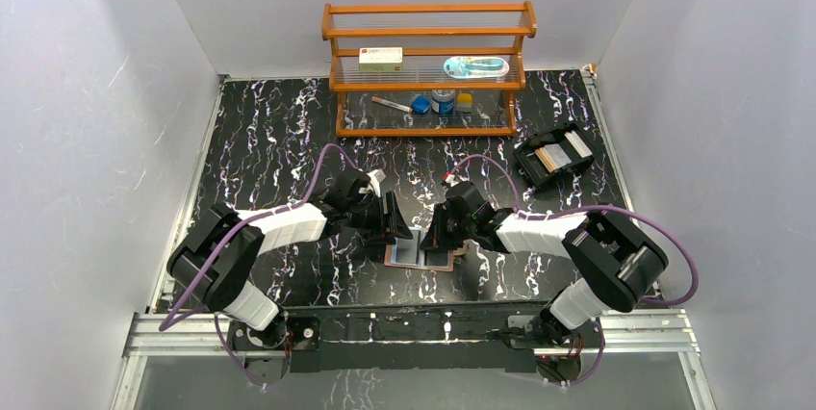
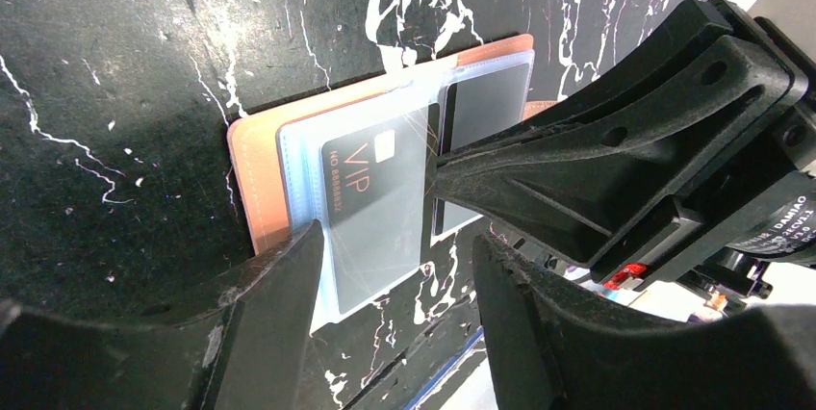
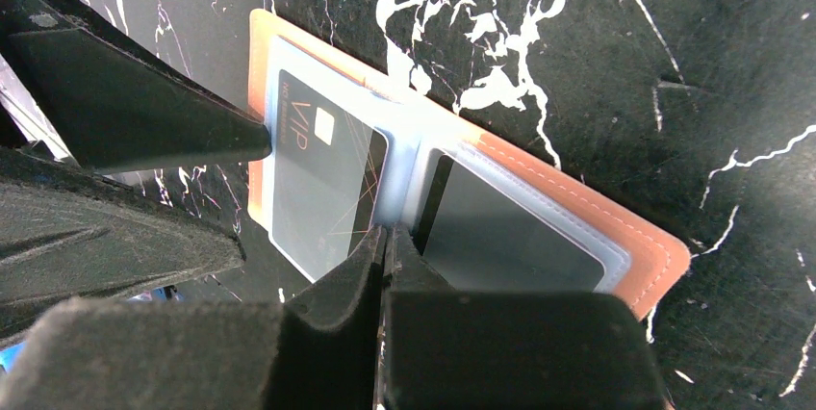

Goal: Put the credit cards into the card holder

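The card holder lies open on the table, orange-edged with clear sleeves inside. A grey VIP card sits in its left sleeve, and a second dark card shows in the right one. My left gripper is open over the left half, its fingers spread on either side of the VIP card with nothing gripped. At the middle of the holder, my right gripper has its fingertips together on the clear sleeve edge between the two cards. What exactly is pinched there is mostly hidden by the fingers.
A black box with several items inside stands at the right rear. Behind the holder rises a wooden rack with small goods on it. Marble-patterned table around the holder is free.
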